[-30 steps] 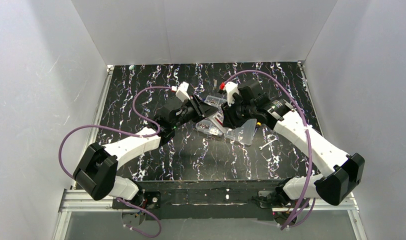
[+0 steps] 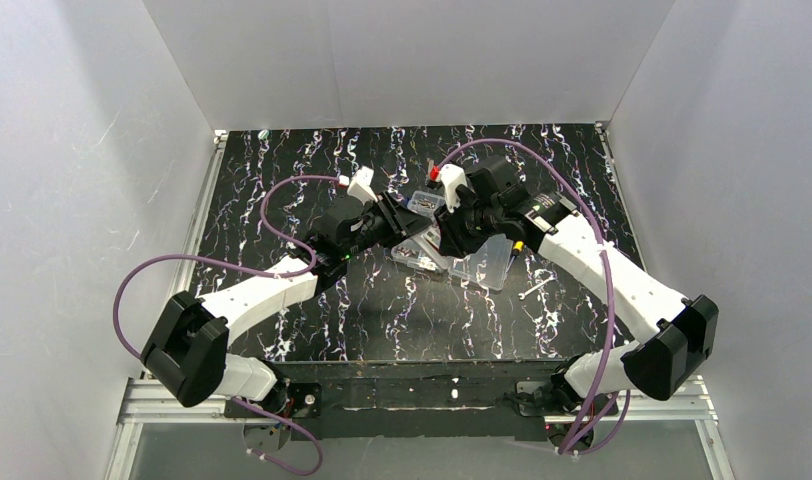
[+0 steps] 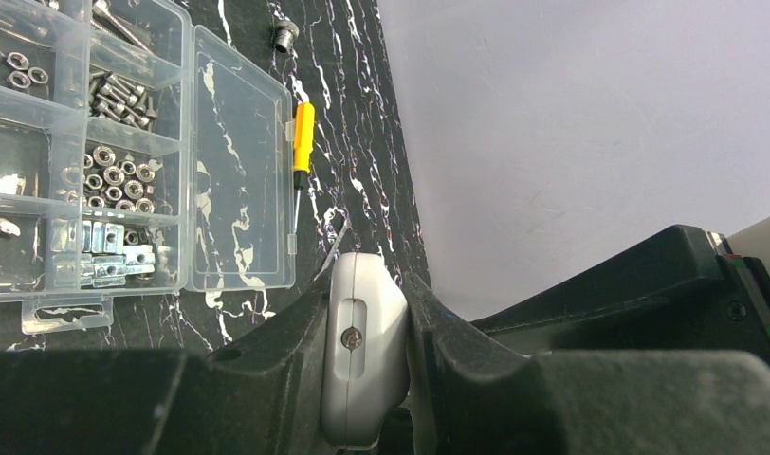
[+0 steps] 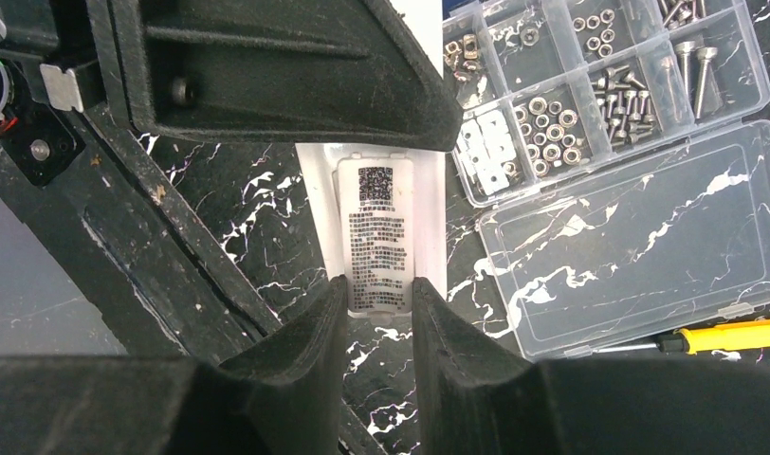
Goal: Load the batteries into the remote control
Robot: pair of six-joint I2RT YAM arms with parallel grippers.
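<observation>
The white remote control (image 3: 364, 351) is held above the table, with my left gripper (image 2: 418, 230) shut on it; the left wrist view shows one end of it between the fingers. My right gripper is shut on a white battery cover (image 4: 379, 223) printed with dark text and a square code. In the right wrist view the cover lies over the back of the remote, whose white body (image 4: 430, 213) shows on either side. The two look nearly in line, but whether the cover touches the remote cannot be told. Batteries are hidden from every view.
Below the grippers lies an open clear organizer box (image 4: 599, 190) with screws and nuts, its lid (image 3: 241, 180) folded out. A yellow screwdriver (image 3: 303, 137) is beside the lid. One wrench (image 2: 534, 288) rests farther right. The front of the table is clear.
My right gripper has shifted slightly left with the cover, over the remote. A red strip seen on the remote earlier no longer shows. The left arm is almost still.
</observation>
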